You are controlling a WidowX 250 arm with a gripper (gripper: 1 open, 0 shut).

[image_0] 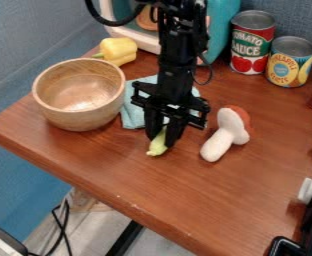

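My black gripper [163, 133] hangs over the table's middle, its tips down around a pale yellow-green vegetable [156, 148]; whether the fingers grip it is hard to see. A wooden bowl [79, 95] sits to the left. A light blue cloth [132, 113] lies behind the gripper. A white plush mushroom [223, 138] with an orange cap lies to the right.
A yellow object [116, 51] lies at the back left, two cans [250, 42] at the back right beside a teal-and-white appliance. Black equipment stands at the right edge. The table's front [199, 200] is clear.
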